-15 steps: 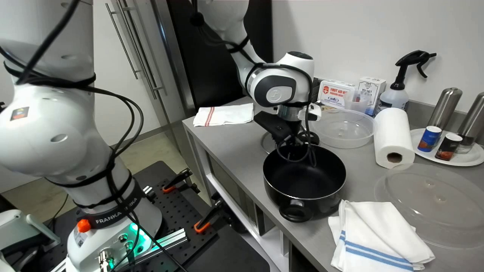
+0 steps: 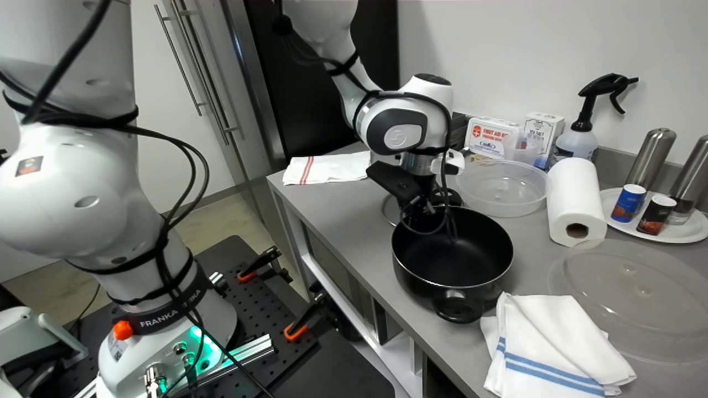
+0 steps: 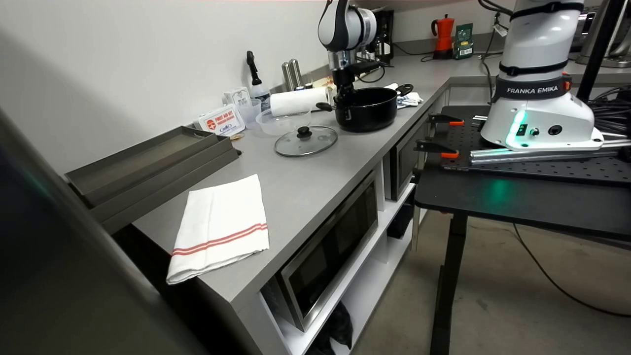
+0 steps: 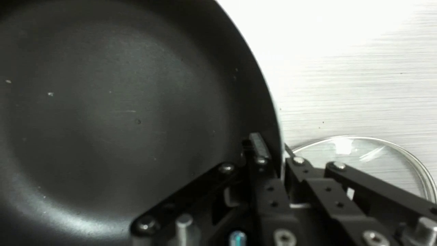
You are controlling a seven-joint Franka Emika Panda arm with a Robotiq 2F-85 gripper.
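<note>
A black pot [image 2: 458, 258] with two handles is on the grey counter, close to its front edge. My gripper is shut on the pot's rim, one finger inside the wall and the other outside, as the wrist view shows. In exterior view 2 the pot [image 3: 369, 112] looks upright, with the gripper at its rim on the wall side. The pot's inside is empty. Whether its base touches the counter is hard to tell. A glass lid [image 3: 305, 142] with a black knob lies flat beside the pot.
A white towel with blue stripes [image 2: 557, 345] lies right by the pot. Behind are a clear plastic bowl [image 2: 502, 189] and a paper towel roll [image 2: 574, 199]. A clear plastic lid [image 2: 637, 298] takes up the counter's right side. A red-striped towel [image 3: 222, 225] lies at the other end, with bare counter before the glass lid.
The pot has turned a little and shifted slightly right in exterior view 1, its near handle swinging right. My arm has moved slightly left, the gripper still at the rim.
</note>
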